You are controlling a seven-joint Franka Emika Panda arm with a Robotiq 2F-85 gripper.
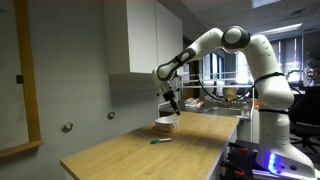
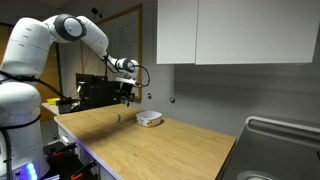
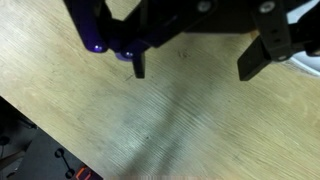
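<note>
Above the wooden table, my gripper [image 1: 172, 104] points down, close to a white bowl-like container [image 1: 167, 122]. In the wrist view the gripper is open, its two dark fingers wide apart and only bare wood visible between them. Part of the white container [image 3: 309, 62] shows at that view's upper right edge, outside the fingers. A small green object [image 1: 161, 141] lies on the table in front of the container. From the other side, the gripper [image 2: 127, 101] hangs left of the container [image 2: 149, 118]. What lies inside the container cannot be made out.
The long wooden table [image 1: 115, 160] is largely clear towards the near left. White cabinets [image 2: 235, 35] hang over its far side along the wall. A dark edge with cables [image 3: 35, 145] borders the tabletop at the wrist view's lower left.
</note>
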